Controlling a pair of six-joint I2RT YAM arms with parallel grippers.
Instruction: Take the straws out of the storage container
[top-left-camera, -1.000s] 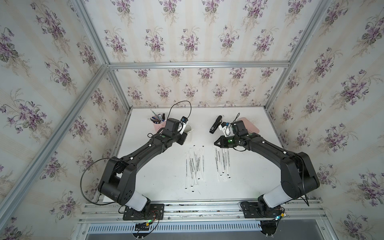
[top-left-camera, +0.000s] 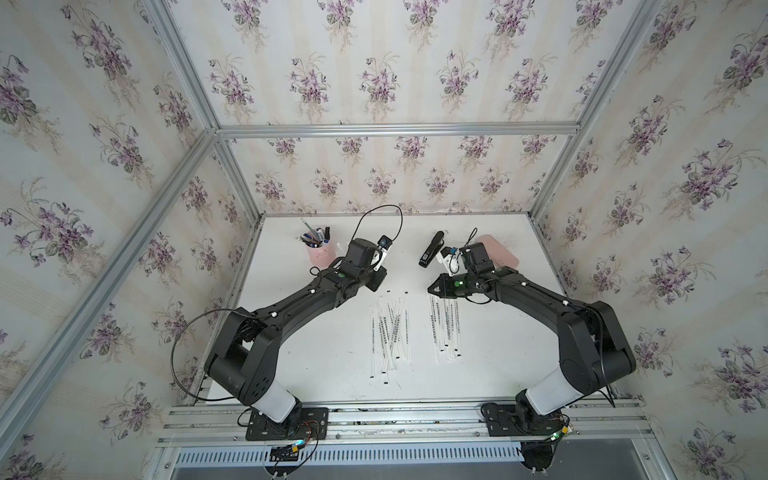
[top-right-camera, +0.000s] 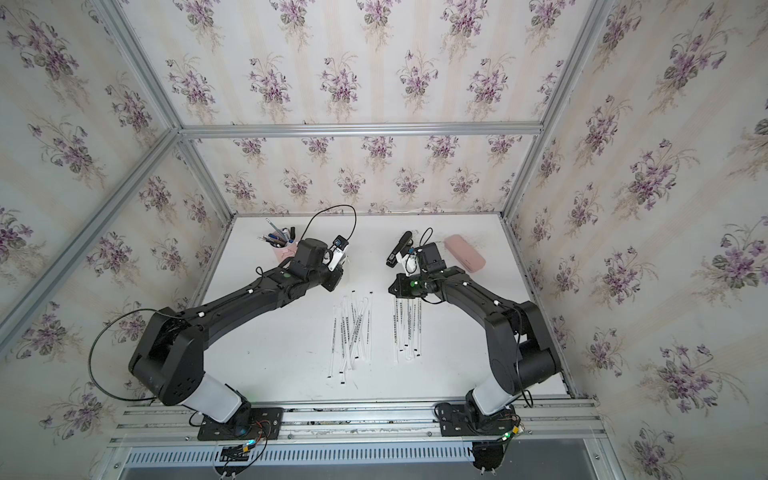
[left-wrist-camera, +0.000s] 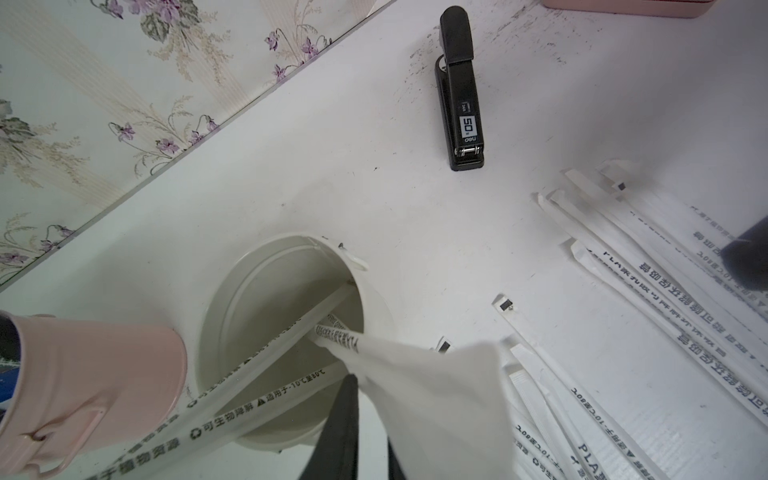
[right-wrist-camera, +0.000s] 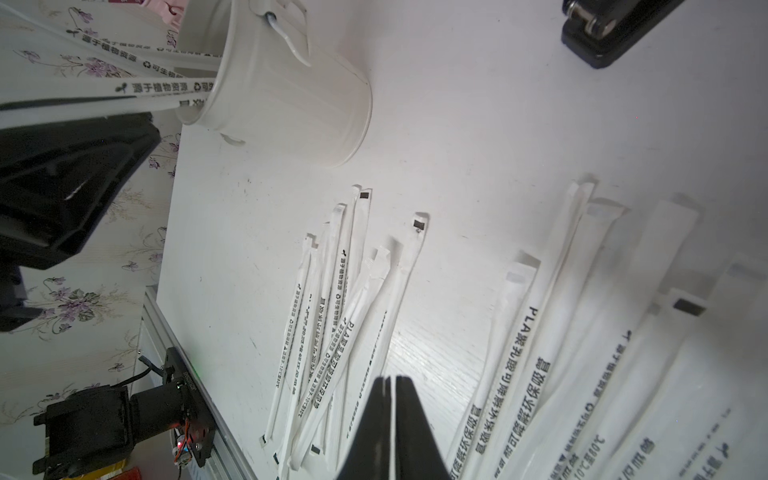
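A white cylindrical container (left-wrist-camera: 264, 296) with several paper-wrapped straws (left-wrist-camera: 264, 396) in it stands under my left gripper (top-left-camera: 376, 276). In the left wrist view, that gripper's dark fingers (left-wrist-camera: 340, 440) have a white straw wrapper end (left-wrist-camera: 432, 392) over or between them; whether they grip it I cannot tell. Loose straws (top-left-camera: 388, 336) lie in a group at the table's centre. More straws (right-wrist-camera: 528, 360) lie beneath my right gripper, which is shut with nothing visible between its fingers.
A pink pen holder (left-wrist-camera: 104, 376) stands left of the container. A black stapler (left-wrist-camera: 460, 104) and a pink case (top-right-camera: 464, 252) lie at the back right. The table's front left side (top-left-camera: 296, 336) is clear.
My left arm has shifted right and slightly toward the front. The right arm has barely moved.
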